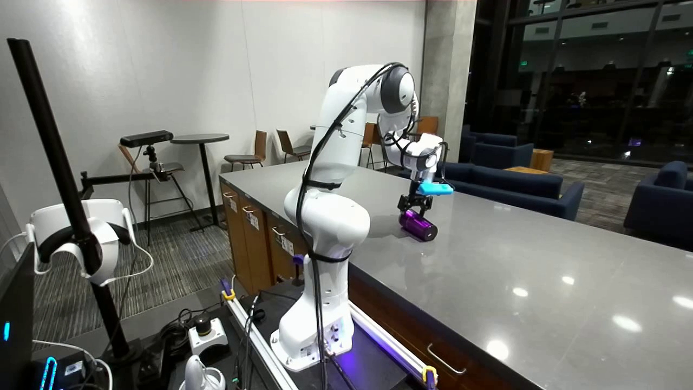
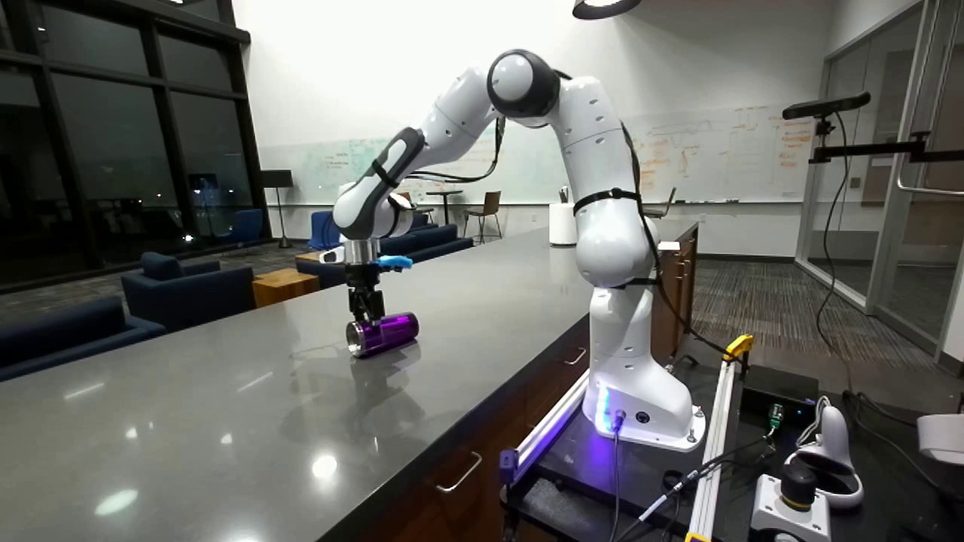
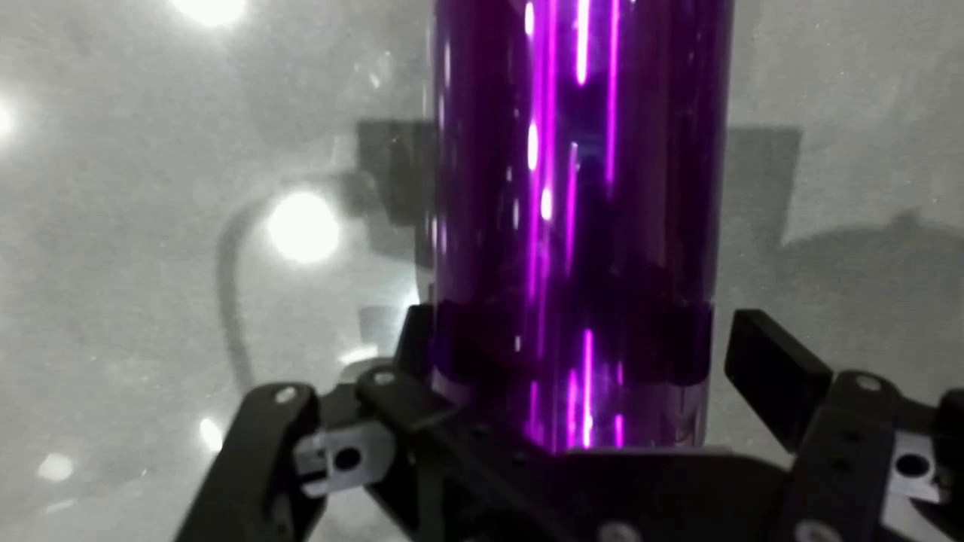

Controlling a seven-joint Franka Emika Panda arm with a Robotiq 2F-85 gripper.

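A shiny purple cylinder, like a tumbler, lies on its side on the grey counter. Its silvery end faces left in exterior view 2, where the tumbler sits just beneath my gripper. Seen from the wrist, the tumbler runs lengthwise up the picture between the black fingers of my open gripper. The left fingertip is right against or very close to its side; a gap shows at the right fingertip. The lower end is partly hidden by the gripper body.
Around the tumbler the counter is bare, with wide free room toward the right in exterior view 1. A white container stands at the counter's far end. Dark blue sofas are beyond the far edge.
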